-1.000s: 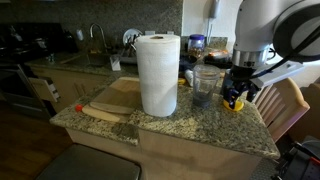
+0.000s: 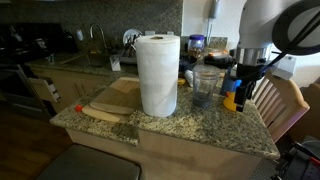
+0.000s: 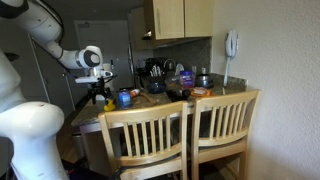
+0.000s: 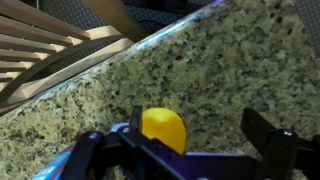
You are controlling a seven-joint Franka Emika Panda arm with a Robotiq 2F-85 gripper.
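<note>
A small yellow object (image 4: 163, 128) shows in the wrist view, rounded on top, beside the left finger of my gripper. The gripper is open, and bare speckled counter shows through the middle of the gap. Whether the finger touches the yellow object I cannot tell. In exterior view 1 the yellow object (image 2: 235, 103) is at the counter's right end, partly covered by the gripper (image 2: 237, 92). Close behind it stands a blue container (image 2: 239, 87), visible in exterior view 2 as a blue can (image 3: 124, 99). The yellow object's lower part is hidden in the wrist view.
A clear glass jar (image 2: 205, 85) stands left of the gripper, with a paper towel roll (image 2: 158, 80) and cutting board (image 2: 118, 96) further left. Wooden chairs (image 3: 145, 140) line the counter's side. Bare granite (image 2: 215, 125) lies in front of the jar.
My arm has shifted a little to the right and the hand has turned. More of the blue container now shows behind the yellow object, which stays in about the same place.
</note>
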